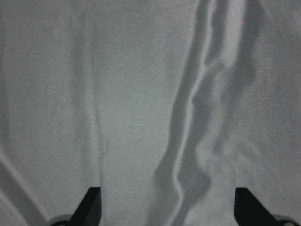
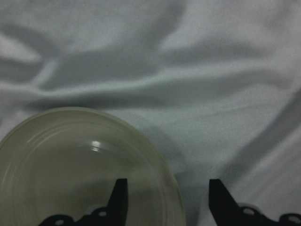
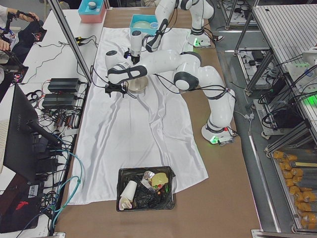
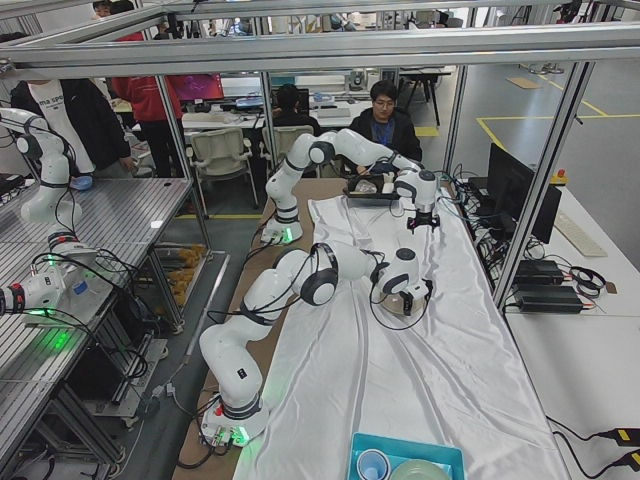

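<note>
A pale translucent round dish (image 2: 80, 155) lies on the white cloth (image 1: 131, 94), partly hidden by the arms in both camera views. My right gripper is open over its edge, one finger over the dish and the other over cloth, with the dish's rim between them. My left gripper stands open above bare cloth beside the dish, with nothing between its fingers.
A black lined bin (image 3: 148, 203) holding a cup and other scraps stands at one table end. A blue tray (image 4: 405, 450) with a cup and plate is at the other. Cloth between the left arm and the bin is clear.
</note>
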